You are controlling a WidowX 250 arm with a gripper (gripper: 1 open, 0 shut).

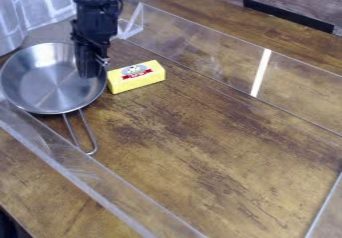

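Note:
A steel pan (43, 82) with a long wire handle lies at the left, its handle pointing toward the front. My gripper (91, 62) reaches down from the top to the pan's back right rim; it looks shut, and whether anything thin is between its fingers is too small and dark to tell. A yellow box (138, 76) with a red label lies just right of the pan and gripper.
Clear plastic panels run along the back right and front left of the wooden table. The middle and right of the table are clear. A white cloth or curtain is at the back left.

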